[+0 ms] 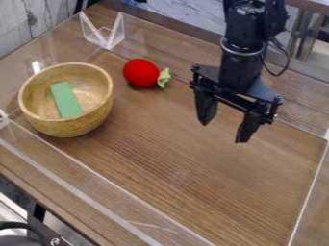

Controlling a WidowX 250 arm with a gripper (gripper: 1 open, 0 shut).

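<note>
My black gripper (234, 110) hangs over the right half of the wooden table (180, 173), open, with its fingers apart and no object visible between them. To its upper left a red round object (141, 71) with a green leafy part lies on the table. At the left stands a yellow bowl (88, 119) holding a light green block (67, 102).
A clear plastic V-shaped piece (103, 35) stands at the back left. The front and middle of the table are clear, as is the area at the right.
</note>
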